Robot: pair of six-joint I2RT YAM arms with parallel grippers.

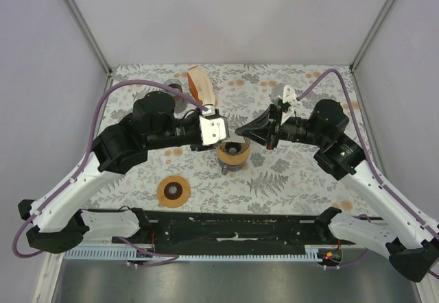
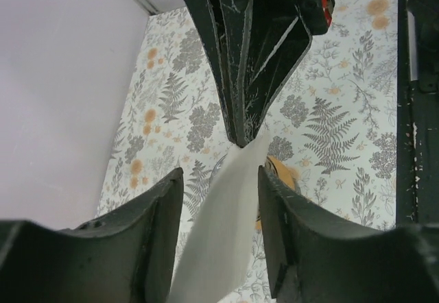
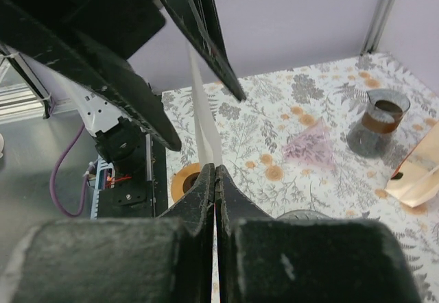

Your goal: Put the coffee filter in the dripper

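A white paper filter (image 2: 230,214) lies between the part-open fingers of my left gripper, over the dripper (image 1: 232,155) at the table's middle. My right gripper (image 1: 241,132) is shut at the filter's upper edge in the left wrist view. In the right wrist view the filter (image 3: 206,125) stands as a thin white sheet beyond the right gripper's tips; whether the right fingers pinch it is unclear. The dripper is largely hidden behind grippers and paper.
An orange ring disc (image 1: 173,183) lies at front left. At the back stand a glass carafe (image 3: 376,125) and an open paper pack (image 1: 200,83). The back right of the table is clear.
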